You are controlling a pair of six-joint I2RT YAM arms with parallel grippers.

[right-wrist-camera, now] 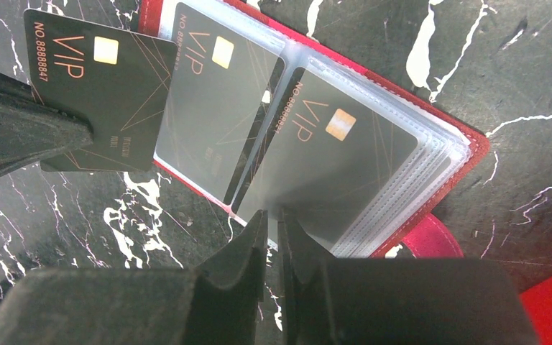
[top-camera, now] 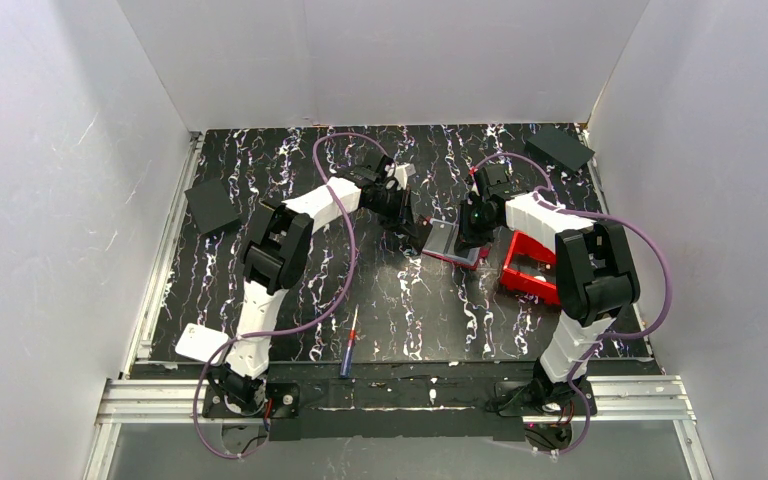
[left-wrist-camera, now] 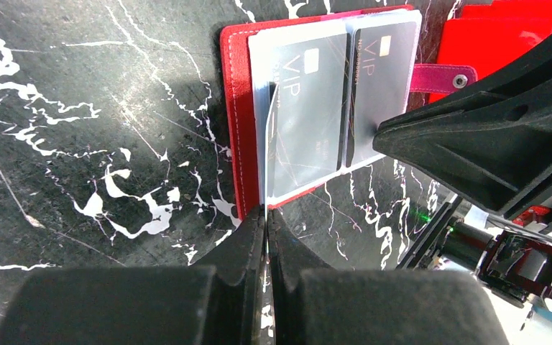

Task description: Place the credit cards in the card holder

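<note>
My left gripper is shut on a black VIP card, which appears as a thin edge-on card [left-wrist-camera: 270, 136] in the left wrist view. In the right wrist view the held card [right-wrist-camera: 100, 86] faces up, its edge overlapping the left rim of the card holder [right-wrist-camera: 479, 147]. That holder lies spread out, red-covered, with a card in each of its two clear facing pockets. Over the near edge of its right page stands my right gripper. Only a narrow gap separates its fingertips; whether they pinch the page cannot be told.
A red open box [top-camera: 512, 280] stands right of the holder, near the right arm. Towards the front lies a screwdriver [top-camera: 348, 350]. Dark flat pads rest at the left [top-camera: 213, 207] and back right [top-camera: 560, 150]. The front middle of the table is mostly bare.
</note>
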